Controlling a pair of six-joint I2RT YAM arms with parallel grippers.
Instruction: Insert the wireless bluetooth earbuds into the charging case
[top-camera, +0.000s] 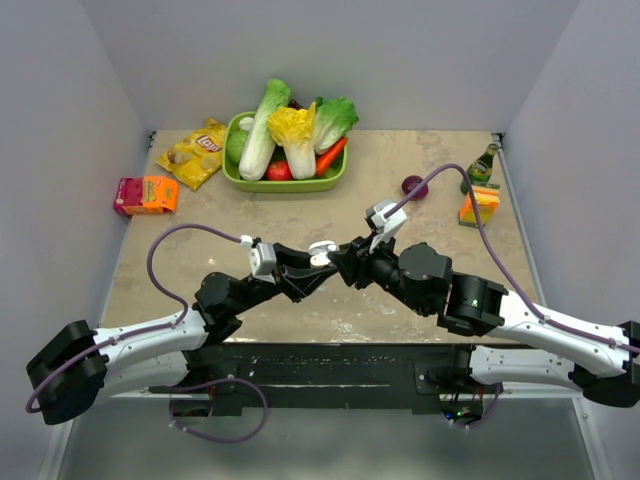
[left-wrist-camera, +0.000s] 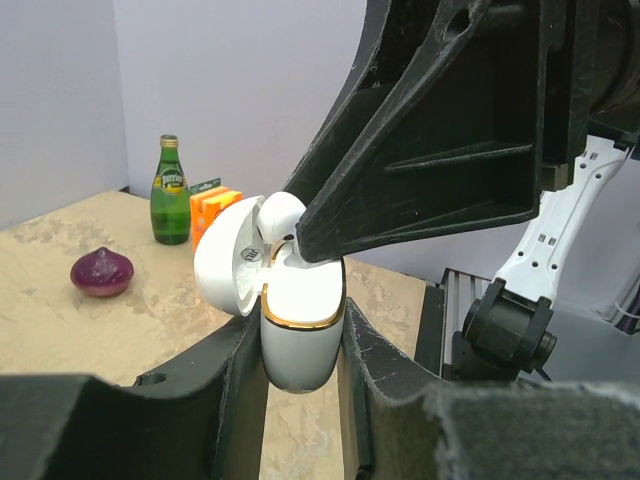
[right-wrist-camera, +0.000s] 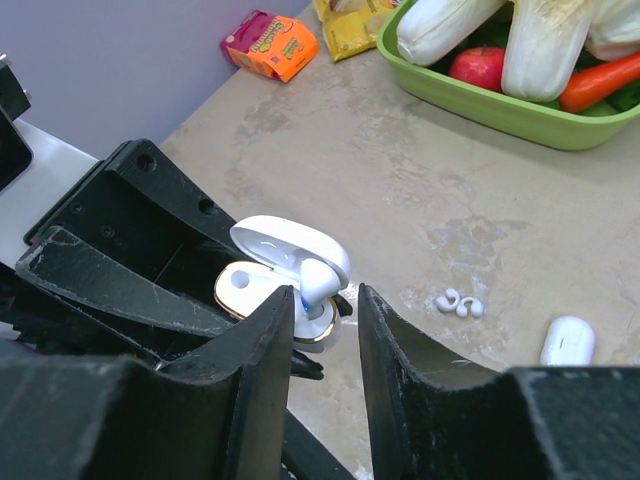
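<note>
My left gripper is shut on the white charging case (left-wrist-camera: 300, 355), whose lid (right-wrist-camera: 290, 240) stands open. A white earbud (right-wrist-camera: 318, 280) sits at the case's opening, with a fingertip of my right gripper against or just beside it. The right gripper's fingers are slightly apart; whether they hold the earbud is unclear. In the top view both grippers meet at the table's middle.
A green basket of vegetables (top-camera: 245, 182), chips (top-camera: 192, 152), orange packets (top-camera: 152, 195), an onion (left-wrist-camera: 101, 272) and a bottle (left-wrist-camera: 170, 200) stand around the edges. Small white pieces (right-wrist-camera: 459, 303) and another white object (right-wrist-camera: 567, 341) lie on the table (top-camera: 170, 260).
</note>
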